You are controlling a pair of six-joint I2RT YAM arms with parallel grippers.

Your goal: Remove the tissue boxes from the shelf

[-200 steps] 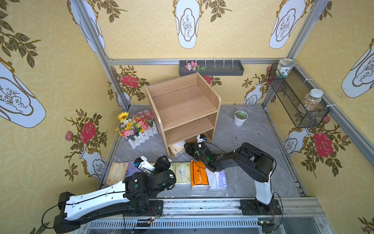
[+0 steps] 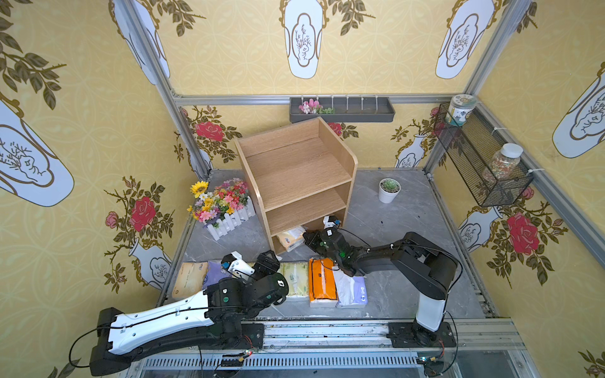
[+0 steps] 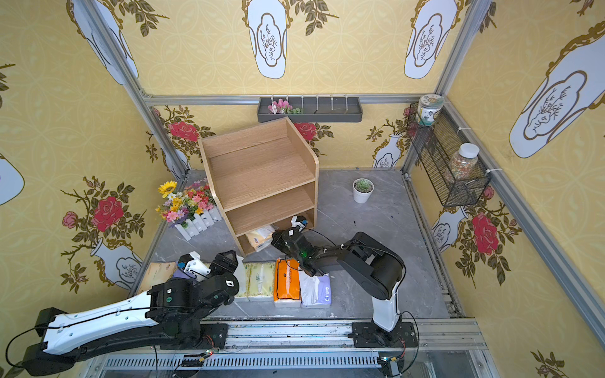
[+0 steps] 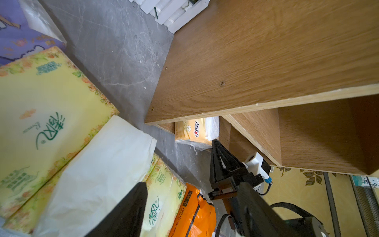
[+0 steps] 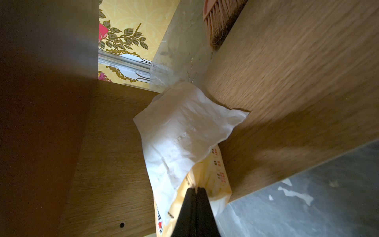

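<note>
In the right wrist view my right gripper is shut on the yellow wrapper of a tissue pack (image 5: 221,177), at the front of the shelf's lowest compartment. A loose white tissue hangs over that pack's top. From the left wrist view the pack (image 4: 191,130) juts out past the wooden shelf's (image 4: 252,75) front edge. My left gripper stands open above the row of packs, nothing held between its fingers. Its tips in the top left view lie low in front of the shelf (image 2: 299,176), whose upper levels look empty.
A row of tissue packs lies along the front: pale yellow (image 4: 43,130), orange (image 2: 322,280), white-purple (image 2: 353,291) and others. White-fenced flowers (image 2: 230,220) stand left of the shelf, a potted plant (image 2: 388,190) to its right. Counter beyond the right arm is clear.
The pack has shifted slightly to the right. My left arm has shifted slightly to the right.
</note>
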